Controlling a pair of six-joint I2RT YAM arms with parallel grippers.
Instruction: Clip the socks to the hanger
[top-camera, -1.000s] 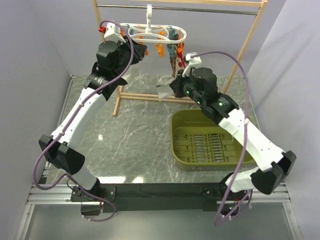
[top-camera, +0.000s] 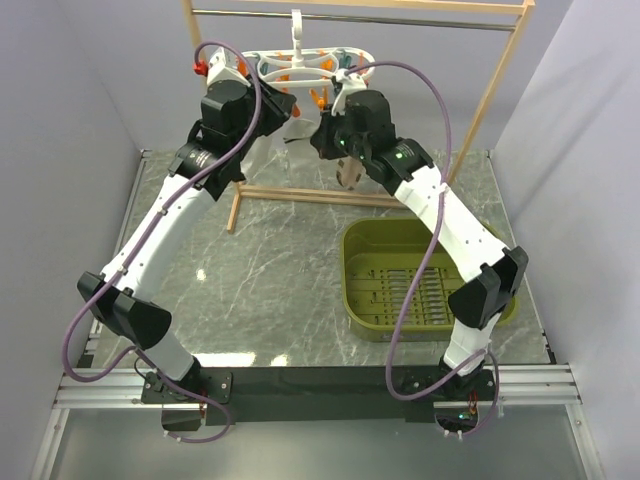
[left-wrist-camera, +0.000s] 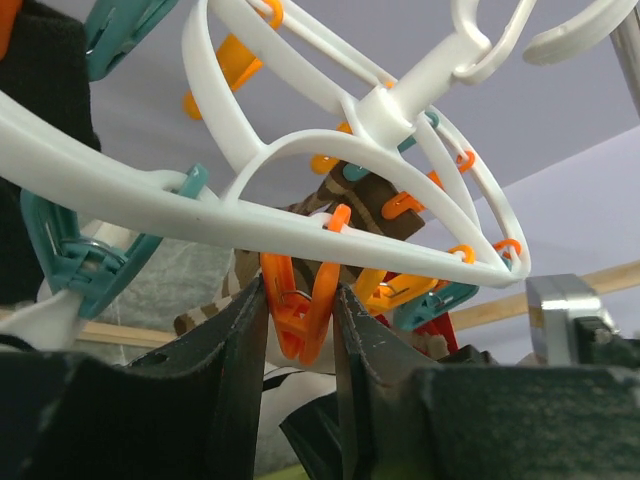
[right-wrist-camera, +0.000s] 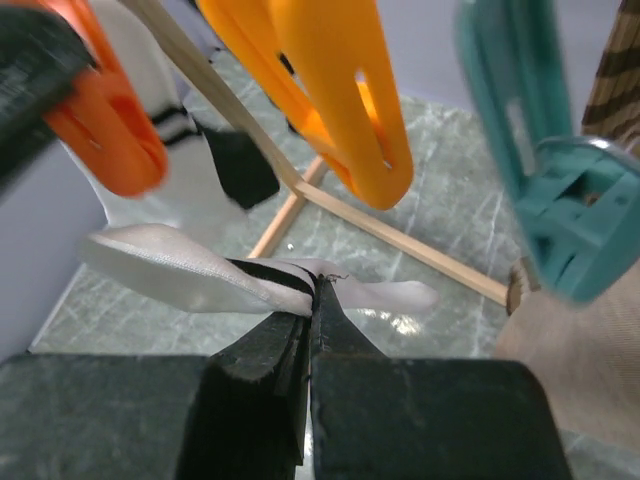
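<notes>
The white hanger (top-camera: 310, 78) hangs from the rack's bar, orange, yellow and teal clips around its ring. My left gripper is shut on an orange clip (left-wrist-camera: 293, 330) at the ring's near edge, its two arms parted. Just below the clips, a white sock with a black stripe (right-wrist-camera: 200, 265) is pinched in my right gripper, which is shut; cloth spreads out on both sides of the fingertips. In the left wrist view, the sock's white edge (left-wrist-camera: 290, 395) shows under the orange clip, apart from it.
A brown patterned sock (top-camera: 348, 172) hangs at the hanger's right, and a white sock with a black part (right-wrist-camera: 180, 170) at its left. The olive bin (top-camera: 350, 310) sits on the right, empty. A wooden foot rail (top-camera: 310, 197) crosses behind.
My right arm has moved left and up with the white sock, from above the bin's far edge to just below the hanger. The left arm has barely shifted.
</notes>
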